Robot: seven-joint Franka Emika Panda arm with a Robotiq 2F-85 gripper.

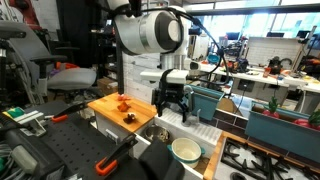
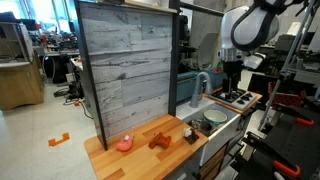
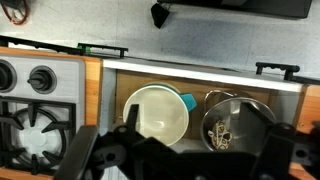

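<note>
An open drawer [image 3: 190,75] lies below the counter's front edge. Inside it, a cream bowl [image 3: 160,112] with a teal handle sits beside a metal pot [image 3: 215,108] that has something small at its bottom. The bowl [image 1: 186,150] also shows clearly in the first exterior view. My gripper [image 1: 173,106] hangs in the air, well above the drawer and near the sink, its fingers spread and pointing down. From the wrist view, the gripper has both dark fingers apart, with nothing held between them; they cover the lower parts of the bowl and pot.
Right of the drawer is a gas stove [image 1: 255,163]. On the wooden counter left of the sink lie an orange toy [image 2: 160,140], a pink item [image 2: 125,144] and a small dark object [image 2: 190,134]. A tall faucet [image 2: 202,82] rises by the sink.
</note>
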